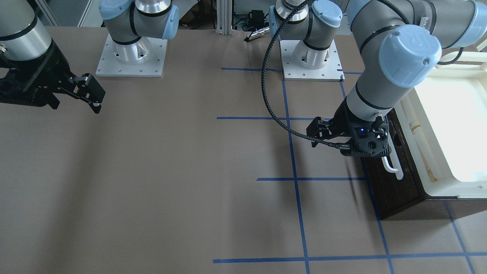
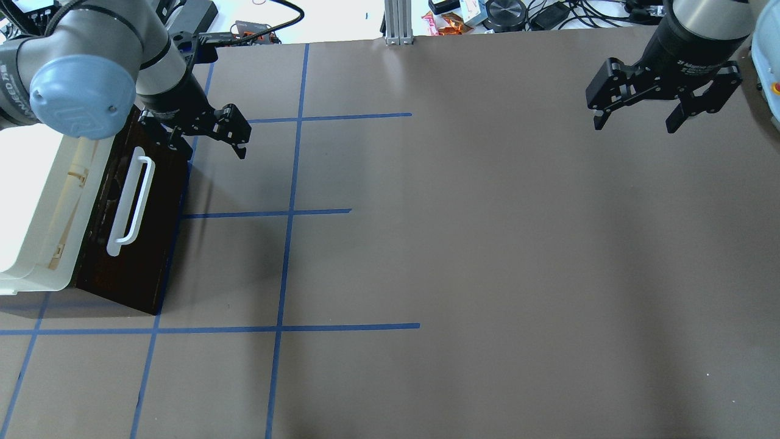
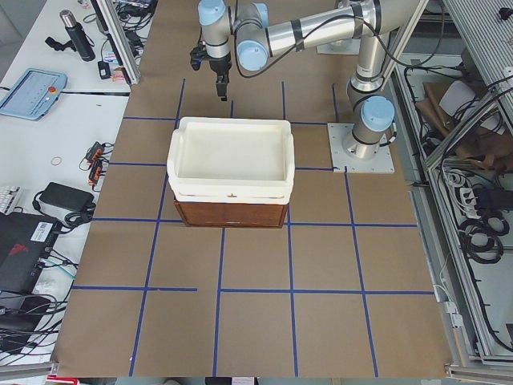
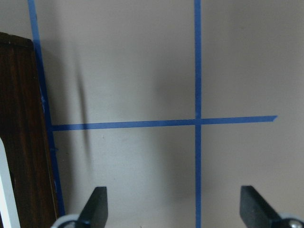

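Observation:
My gripper (image 2: 214, 153) hangs over the taped grid beside a dark wooden box (image 2: 153, 263) with a white horizontal handle (image 1: 395, 169) and a white plastic bin (image 3: 231, 156) on top. In the left wrist view the two fingers (image 4: 97, 209) are wide apart over bare grid, nothing between them, with the box's dark side at the left edge.
A second arm's gripper (image 2: 636, 124) hangs over the other side of the table. Arm base plates (image 1: 130, 64) stand at the back. The bare middle of the table (image 2: 482, 241) is clear.

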